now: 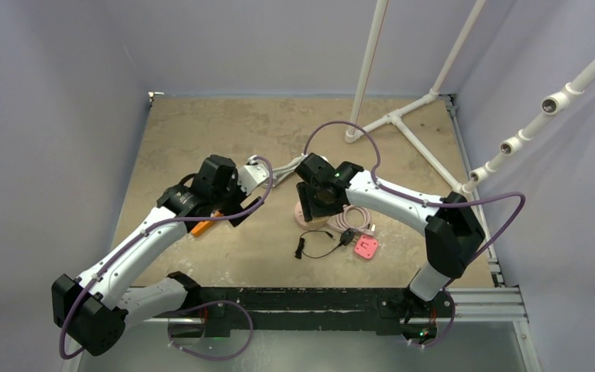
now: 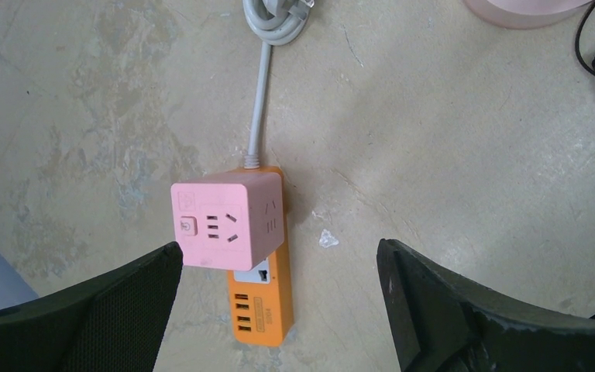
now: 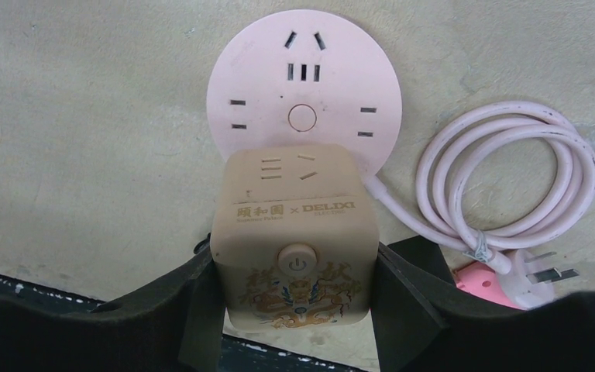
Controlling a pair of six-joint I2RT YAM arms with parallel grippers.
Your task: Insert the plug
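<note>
My left gripper is open above an orange power strip (image 2: 271, 310) with a pink cube socket (image 2: 228, 221) on it, a grey cable running from the strip. My right gripper has its fingers on both sides of a beige cube socket (image 3: 294, 217), which is beside or over the edge of a round pink socket (image 3: 248, 93); whether it rests or hangs, I cannot tell. A black plug with cable (image 1: 346, 238) lies on the table in front of the round socket.
A coiled pink cable with white plug (image 3: 534, 283) and a pink square item (image 1: 366, 246) lie at the right. A white pipe frame (image 1: 422, 147) stands at the back right. The back left of the table (image 1: 217, 124) is clear.
</note>
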